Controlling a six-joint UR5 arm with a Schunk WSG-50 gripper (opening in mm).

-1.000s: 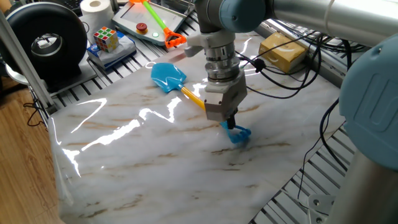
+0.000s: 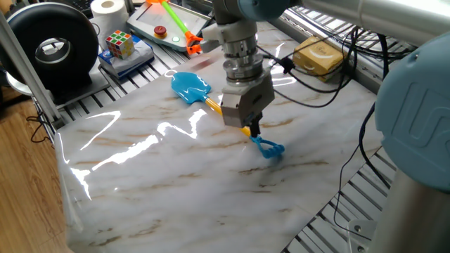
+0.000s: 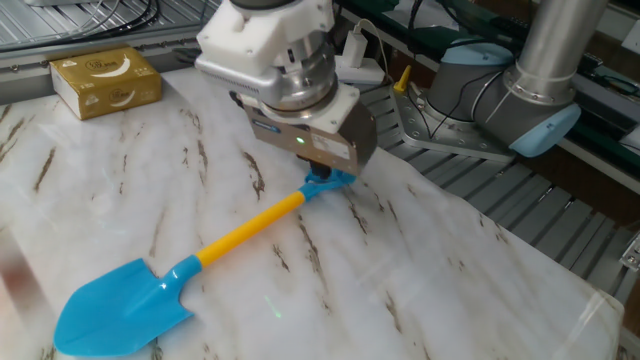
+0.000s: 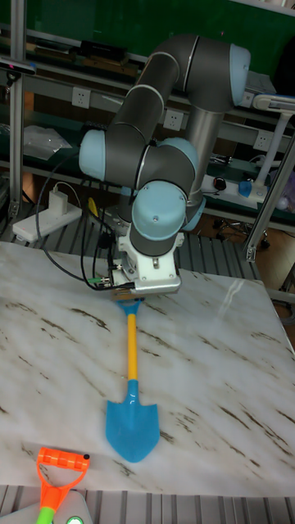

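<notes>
A toy shovel with a blue blade [image 2: 190,87], a yellow shaft [image 3: 250,230] and a blue loop handle [image 2: 268,148] lies flat on the marbled tabletop. My gripper [image 2: 254,131] points down at the handle end, where the yellow shaft meets the blue loop. In exterior view 2 its dark fingertips [image 3: 319,171] overlap the near part of the blue handle; whether they touch it is unclear. The gap between the fingers does not show, so I cannot tell how the fingers stand. Exterior view 3 has the fingers hidden behind the arm, above the shovel's handle end.
A yellow box [image 3: 105,82] stands at the table's edge. Beyond another edge are a Rubik's cube [image 2: 120,44] on a blue-and-white box, a paper roll [image 2: 110,15] and an orange-and-green toy [image 4: 59,481]. Much of the tabletop [image 2: 176,204] is bare.
My gripper shifted slightly left and up in exterior view 1, toward the shaft-handle joint. The shovel looks unmoved.
</notes>
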